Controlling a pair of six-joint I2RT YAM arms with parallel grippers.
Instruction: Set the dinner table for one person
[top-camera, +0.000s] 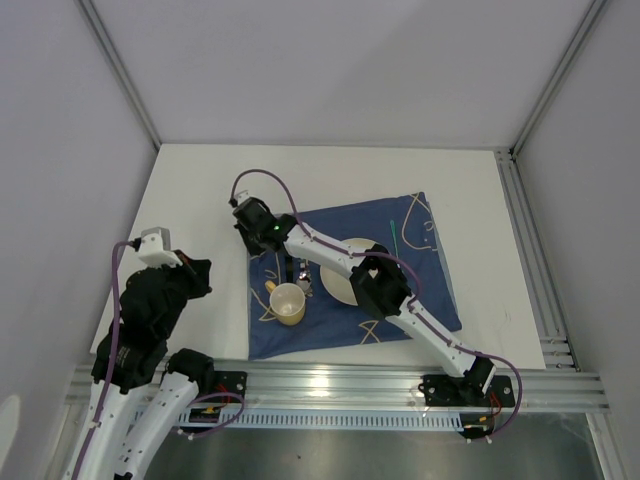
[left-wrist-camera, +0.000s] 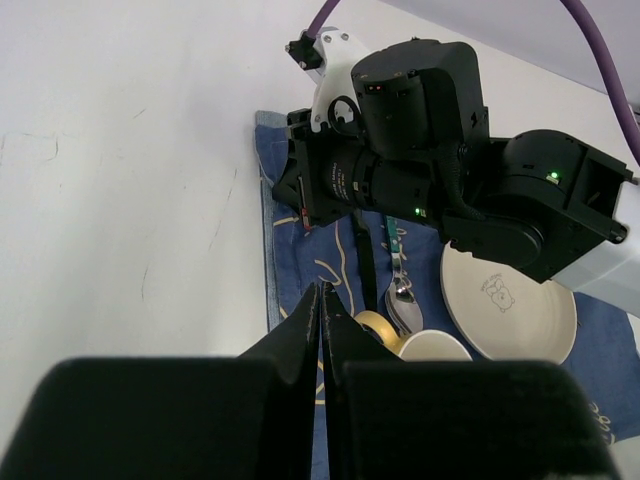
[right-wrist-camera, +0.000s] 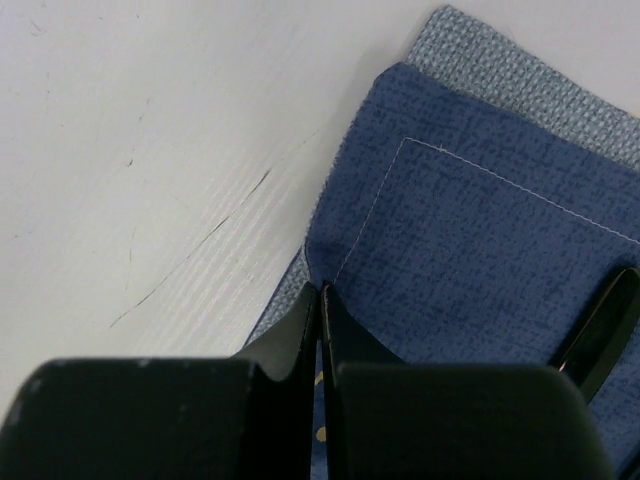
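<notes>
A blue placemat (top-camera: 300, 340) lies on the white table, bearing a cream plate (top-camera: 338, 288), a cream mug (top-camera: 288, 305), a spoon (left-wrist-camera: 400, 305) and a dark-handled utensil (left-wrist-camera: 365, 260). My right gripper is shut at the mat's back-left corner, its tips on the cloth's edge; whether cloth is between them is unclear. There the blue layer sits askew over a grey textured layer (right-wrist-camera: 480, 60). My left gripper is shut over the table left of the mat, with nothing visible between its fingers.
My right arm crosses above the plate and cutlery, hiding part of them. A green-handled utensil (top-camera: 393, 232) lies at the right. Bare white table (top-camera: 500, 260) surrounds the mat; walls enclose the back and sides.
</notes>
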